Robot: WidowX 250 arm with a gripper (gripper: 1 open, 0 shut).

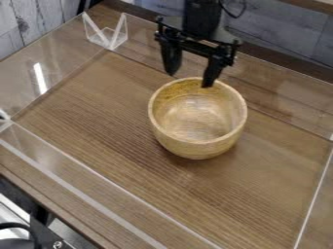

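My gripper (197,56) is at the top centre of the camera view, a dark shape just above and behind a large, empty beige bowl (196,117) on the wooden table (85,165). Its two dark fingers point down and stand apart, one at left and one at right, with nothing visible between them.
A small clear plastic object (107,31) stands at the back left, and another clear piece is at the left edge. Black cables show at the lower left corner and at the top. The table is otherwise clear to the left, right and front of the bowl.
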